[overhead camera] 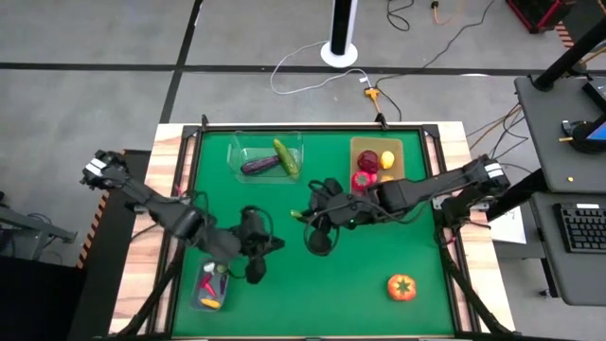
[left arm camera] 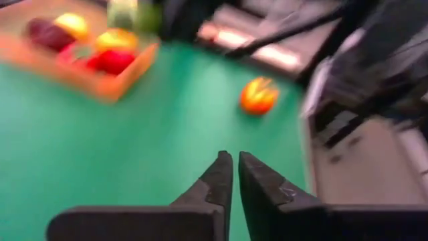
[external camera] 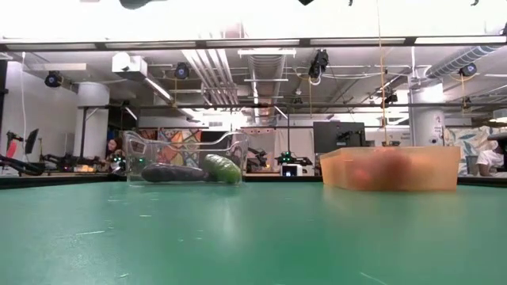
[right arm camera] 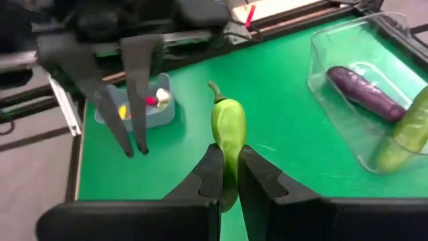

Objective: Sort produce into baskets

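Observation:
A green pepper point(right arm camera: 230, 124) with a brown stem is gripped upright between the fingers of my right gripper, raised over the mat. My left gripper is shut with nothing between its fingertips; from above it hangs over the left half of the mat. In the high view, the clear basket point(overhead camera: 237, 170) at the back left holds an eggplant point(overhead camera: 259, 165) and a cucumber point(overhead camera: 285, 157). A tan basket point(overhead camera: 396, 145) at the back right holds several red and yellow pieces. One tomato point(overhead camera: 401, 287) lies alone at the front right.
A small grey bin point(overhead camera: 197, 301) with small red, yellow and dark pieces sits at the front left. The mat's front middle is clear. Both arms reach in over the centre, their grippers not far apart.

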